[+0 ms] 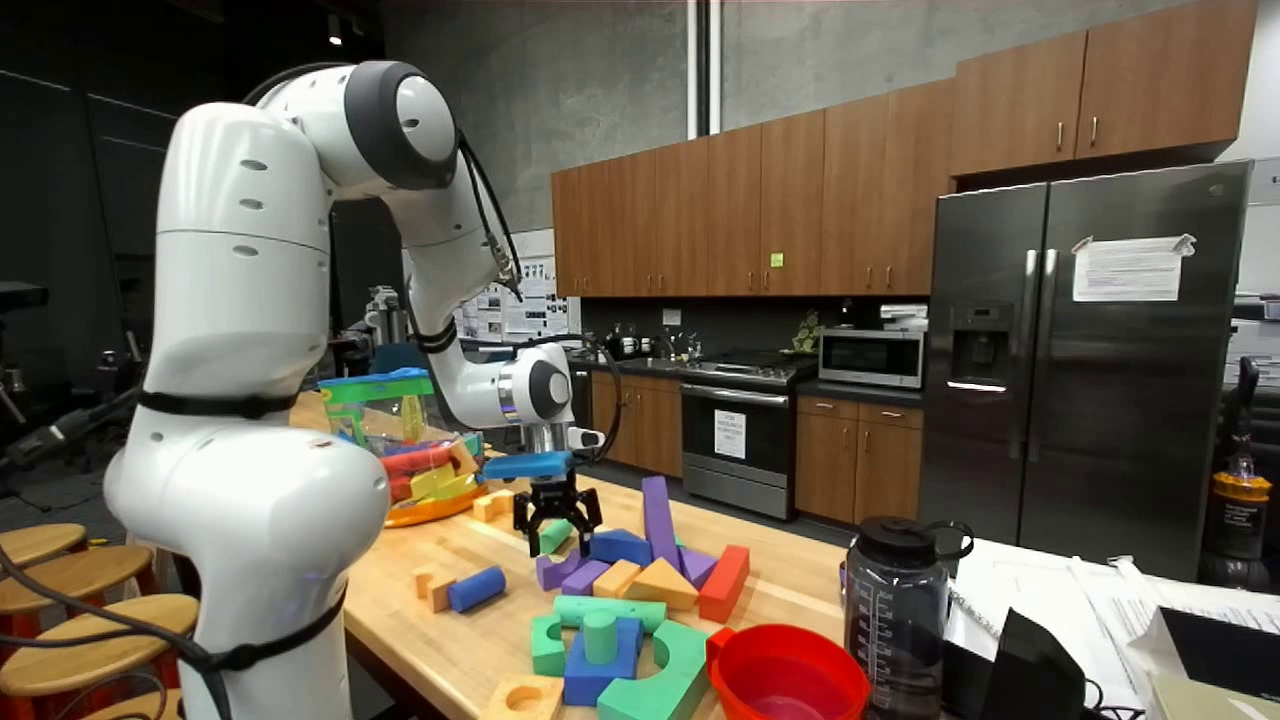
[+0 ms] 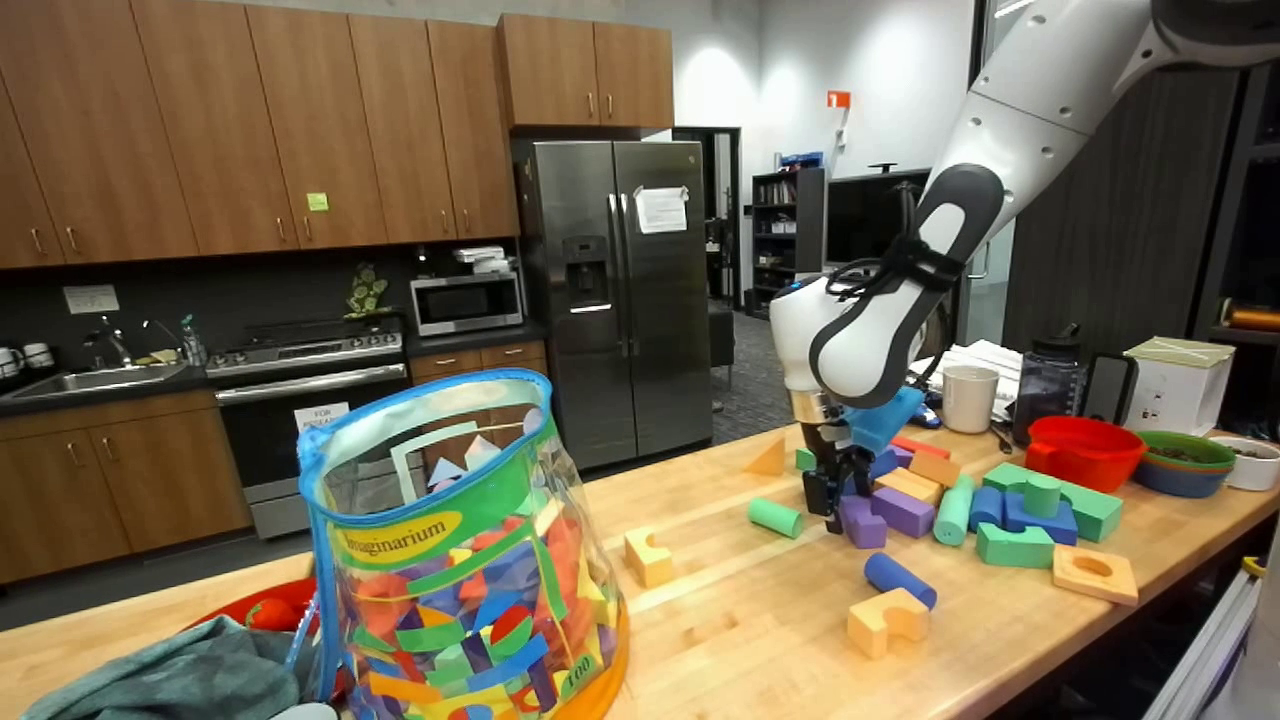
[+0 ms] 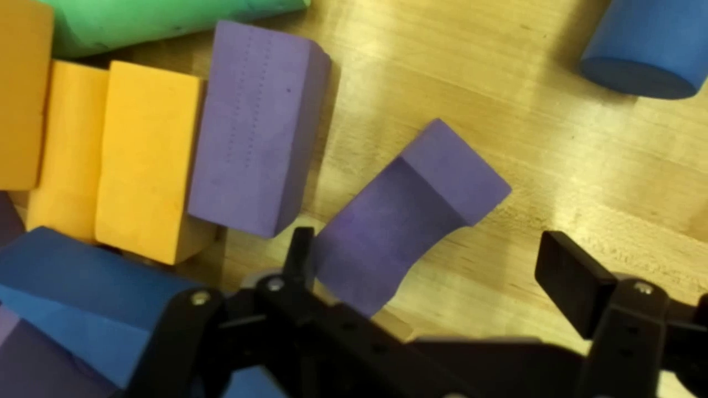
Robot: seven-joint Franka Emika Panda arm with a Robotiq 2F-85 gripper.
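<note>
My gripper is open just above the table, its fingers apart on either side of a purple arch-cut block (image 3: 391, 232). In the wrist view that block lies nearer the left finger (image 3: 302, 255), which overlaps its edge; whether they touch I cannot tell. The right finger (image 3: 571, 278) stands over bare wood. A purple rectangular block (image 3: 255, 126) and an orange block (image 3: 146, 159) lie to the left, with a blue block (image 3: 86, 285) below them. In exterior view 2 the gripper (image 2: 834, 498) reaches down at the pile's left end.
A blue cylinder (image 2: 900, 580) and a notched wooden block (image 2: 885, 622) lie apart in front. Toward the bag (image 2: 456, 576) lie a green cylinder (image 2: 775, 517) and another notched block (image 2: 649, 557). A red bowl (image 2: 1086, 454) and dark bottle (image 2: 1046, 384) stand beyond the pile.
</note>
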